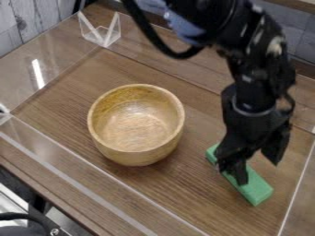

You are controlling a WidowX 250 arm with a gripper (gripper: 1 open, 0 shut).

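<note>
My black gripper (252, 152) hangs over a green rectangular block (250, 192) at the lower right of the wooden table, its open fingers spread around and above the block's upper part. The block lies at a slant, partly hidden by the fingers. Whether the fingers touch it, I cannot tell.
A wooden bowl (133, 124) stands left of the gripper, empty. A small clear plastic object (101, 28) is at the back left. The table (74, 184) is clear around the bowl, with a light-grey plastic rim along the left.
</note>
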